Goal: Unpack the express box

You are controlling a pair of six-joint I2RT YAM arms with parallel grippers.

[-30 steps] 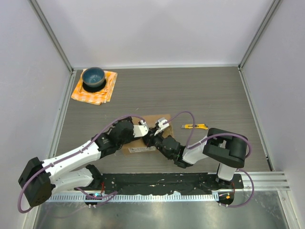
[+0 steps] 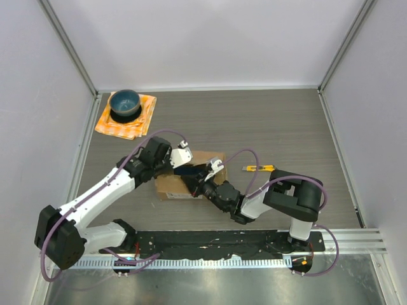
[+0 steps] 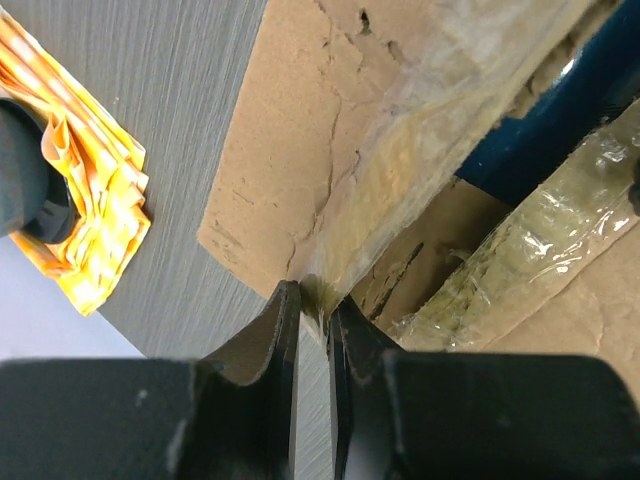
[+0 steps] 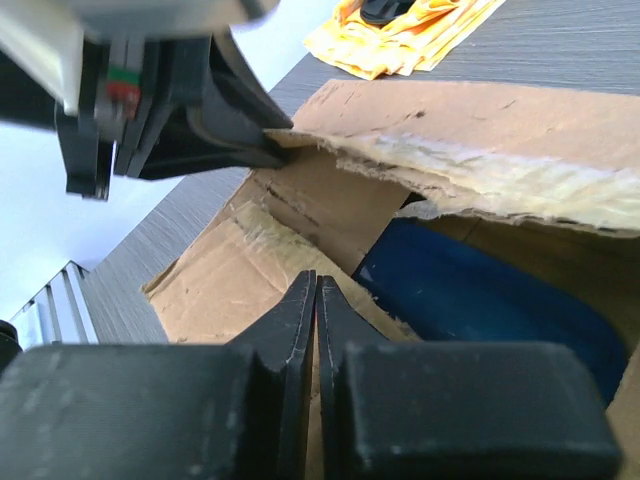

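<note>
The cardboard box point(image 2: 172, 186) stands at the front middle of the table, partly hidden under both arms. Its top is parted, and a dark blue object point(image 4: 490, 290) shows inside. My left gripper is shut on the corner of the raised far flap point(image 3: 290, 140), whose edge carries clear tape. At the near flap point(image 4: 220, 285), my right gripper is closed on its taped edge, with a sliver of cardboard colour between the fingers; the exact grip is mostly hidden.
A yellow cutter point(image 2: 257, 168) lies to the right of the box. At the back left, a blue bowl point(image 2: 125, 101) sits on a dark base on an orange checked cloth point(image 2: 146, 111). The table's back and right areas are otherwise clear.
My left gripper has moved left and away toward the back, lifting the far flap, and the blue contents have come into sight. The box has shifted slightly left; the right arm has barely moved.
</note>
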